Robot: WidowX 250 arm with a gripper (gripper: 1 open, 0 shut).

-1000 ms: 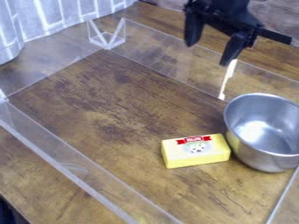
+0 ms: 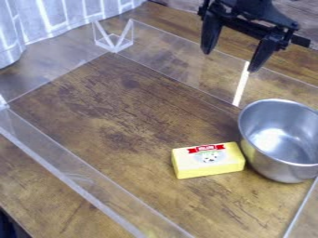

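My black gripper [image 2: 235,45] hangs at the top right of the camera view, its two fingers spread apart with nothing between them, high over the back of the workspace. Lower down, a yellow box with a red label [image 2: 207,164] lies flat on the wooden surface. Just right of it stands an empty-looking steel pot [image 2: 278,153], its near bottom partly hidden by its own wall.
Clear plastic barriers [image 2: 74,172] border the wooden work area [image 2: 112,112], with a clear bracket [image 2: 113,37] at the back left. A pale ribbed object [image 2: 32,19] fills the top left corner. The middle and left of the surface are bare.
The gripper has shifted slightly over the last second, a little to the right and down. The box and pot have not moved.
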